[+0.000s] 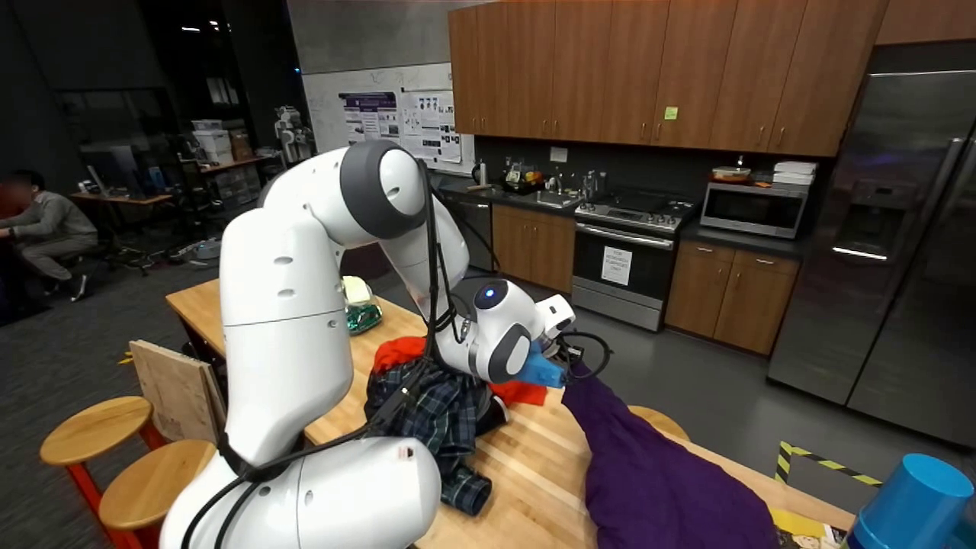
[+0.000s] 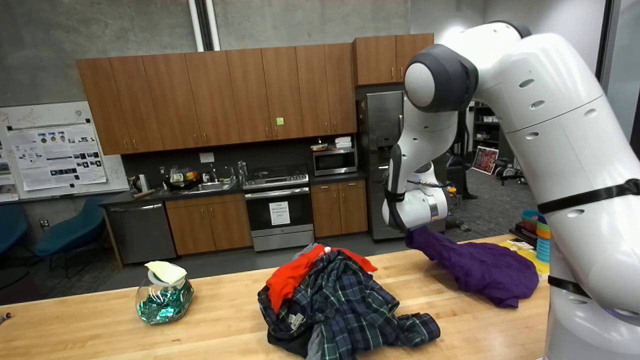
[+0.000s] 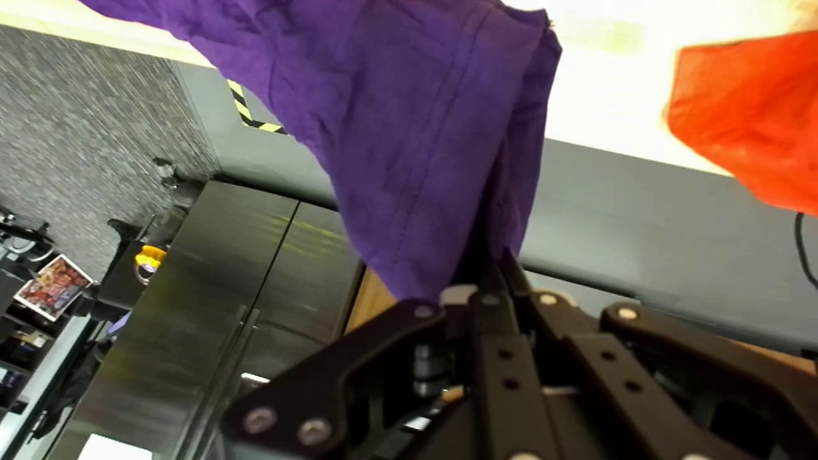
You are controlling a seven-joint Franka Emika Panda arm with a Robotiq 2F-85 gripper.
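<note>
A purple cloth (image 1: 663,467) lies over the right part of the wooden table, one end raised. In the wrist view that end of the cloth (image 3: 414,145) narrows into my gripper, which is shut on it. From the second exterior view, the rest of the purple cloth (image 2: 480,270) still rests on the tabletop. To its left is a heap with a dark plaid shirt (image 2: 354,303) and a red garment (image 2: 294,276). In the wrist view, the red garment (image 3: 751,115) is beside the gripper, apart from it.
Blue cups (image 1: 915,508) stand at the table's right end, near a yellow printed item (image 2: 528,255). A round glass bowl of green shiny stuff (image 2: 165,303) sits toward the left. Bare wood (image 2: 234,306) separates bowl and heap. Stools (image 1: 101,430) stand beside the table.
</note>
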